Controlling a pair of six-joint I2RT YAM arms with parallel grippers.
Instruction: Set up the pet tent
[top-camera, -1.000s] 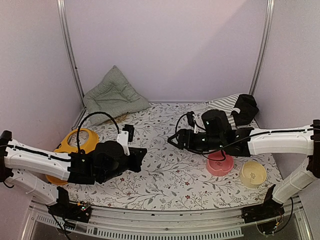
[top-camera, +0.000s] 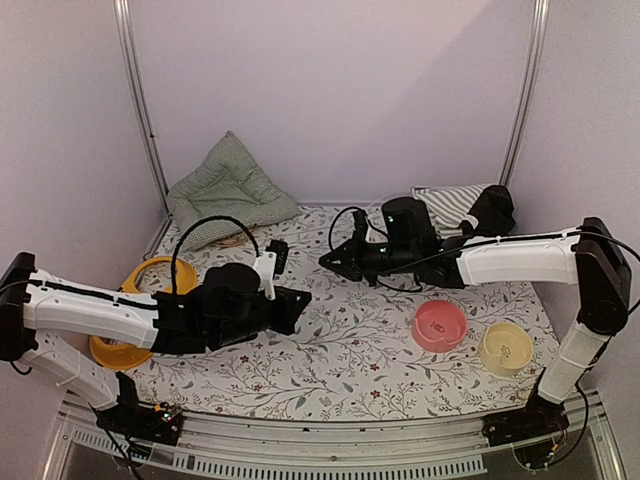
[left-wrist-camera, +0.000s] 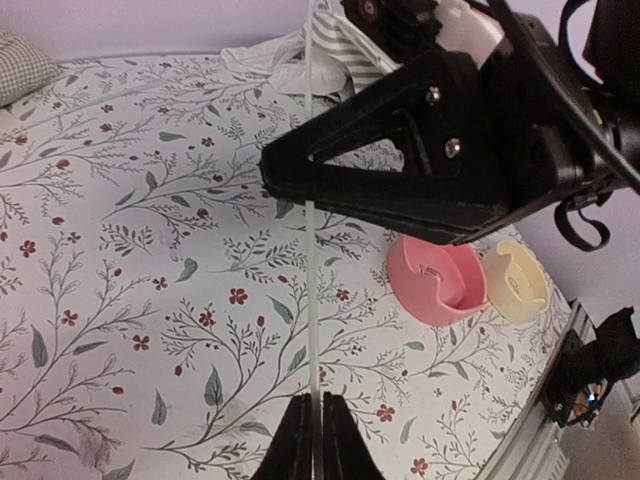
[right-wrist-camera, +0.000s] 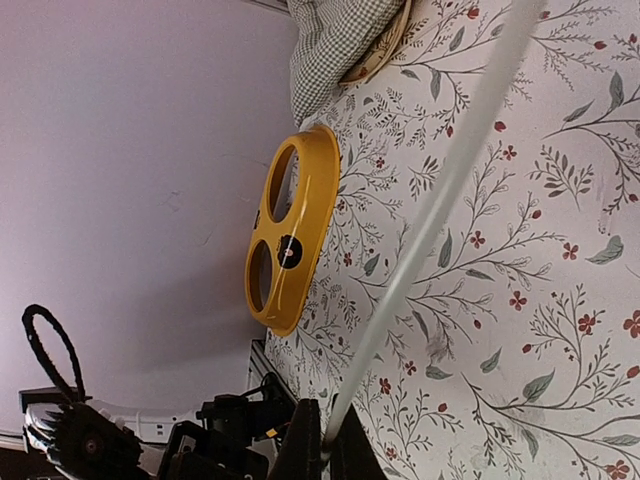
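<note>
A thin white rod (left-wrist-camera: 312, 290) rises from between the fingers of my left gripper in the left wrist view and passes the tips of my right gripper. Whether the left fingers press on it cannot be told. In the right wrist view, the right gripper is shut on the white rod (right-wrist-camera: 425, 225), which slants up to the right. From above, the left gripper (top-camera: 304, 302) and the right gripper (top-camera: 325, 262) face each other, slightly apart, over mid-table. A grey checked padded cloth (top-camera: 228, 190) lies at the back left; a striped cloth (top-camera: 452, 205) lies at the back right.
A yellow stand with round holes (right-wrist-camera: 315, 190) is at the left, partly behind the left arm. A pink bowl (top-camera: 440, 326) and a cream bowl (top-camera: 506, 348) stand at the front right. The flowered tabletop (top-camera: 330, 370) is bare in the front middle.
Over the last second my right gripper has moved left and toward the back. My left gripper has shifted slightly to the right, so the two are closer together.
</note>
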